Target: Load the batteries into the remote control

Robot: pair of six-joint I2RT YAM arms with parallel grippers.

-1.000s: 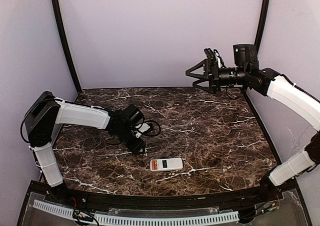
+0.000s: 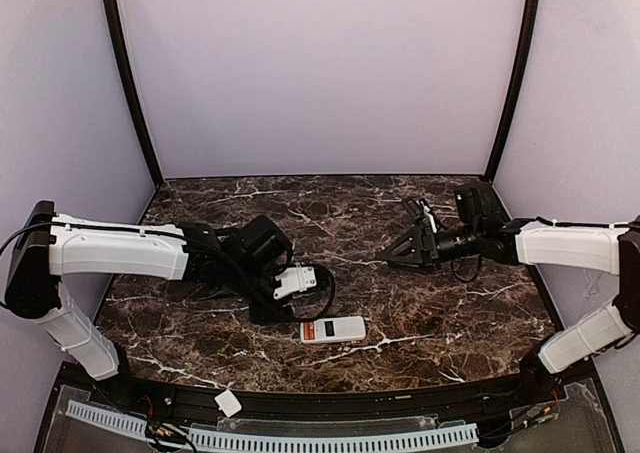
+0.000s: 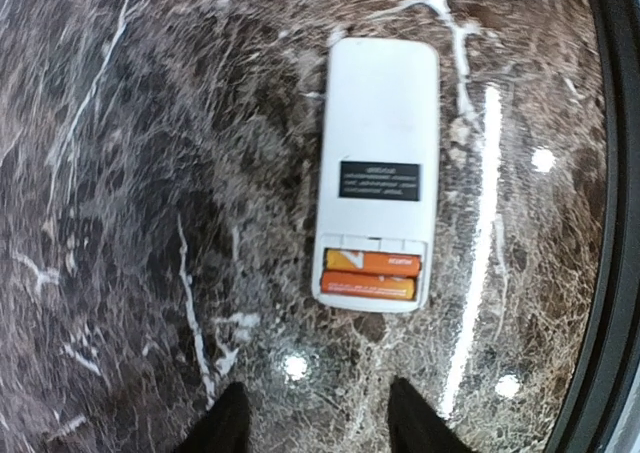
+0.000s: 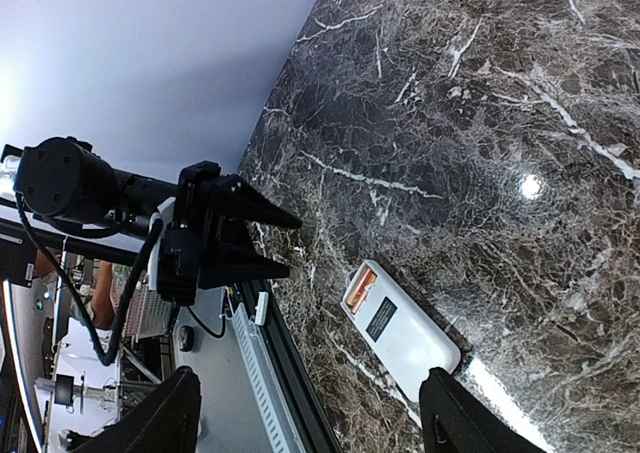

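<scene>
A white remote (image 2: 332, 329) lies back-up on the dark marble table (image 2: 450, 343); in the left wrist view the remote (image 3: 376, 103) shows two orange batteries (image 3: 368, 273) in its open compartment at the near end. My left gripper hovers beside that end, fingers apart and empty; from the right wrist view it (image 4: 288, 244) appears open above the table. My right gripper (image 2: 395, 253) stands open over the table, right of and behind the remote, with nothing between its fingers.
Walls bound the table at the back and sides. The front edge has a dark rail (image 2: 330, 403) with a small white object (image 2: 227, 402). The back and right of the table are clear.
My left gripper has moved forward, toward the viewer and the remote. My right arm has come down considerably toward the table. The remote has not moved.
</scene>
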